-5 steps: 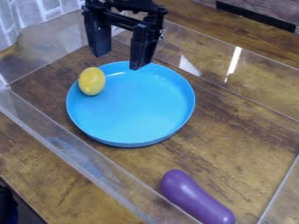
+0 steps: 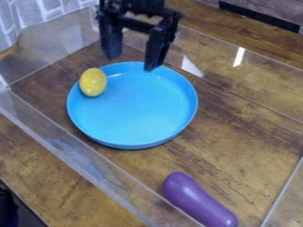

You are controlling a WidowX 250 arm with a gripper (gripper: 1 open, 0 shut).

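My black gripper (image 2: 134, 46) is open at the top of the view, its two fingers apart and blurred, above the back of a blue plate (image 2: 133, 115). A yellow egg-shaped object (image 2: 92, 82) lies on the plate's left side, below and left of the fingers. A purple eggplant-like object (image 2: 196, 197) lies on the wooden table at the bottom right, outside the plate.
The wooden table (image 2: 243, 115) is clear to the right of the plate. Transparent panels or edges run along the left and lower right.
The gripper has moved slightly to the right and now looks more blurred. The plate, yellow object and purple object have not moved.
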